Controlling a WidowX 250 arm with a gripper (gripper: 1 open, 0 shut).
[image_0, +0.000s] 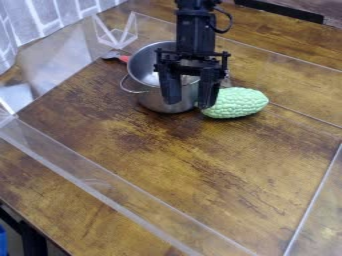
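My black gripper (189, 88) reaches down from the top centre over a metal pot (146, 88) with a wire handle. Its two fingers stand apart at the pot's right side. Whether anything is between them is hard to tell. A pale green bumpy vegetable-like object (237, 102) lies just right of the pot and gripper.
A utensil with a red part (116, 58) lies behind the pot at upper left. The wooden table (174, 180) is otherwise clear in front and to the right. Clear plastic edging runs along the left and right sides.
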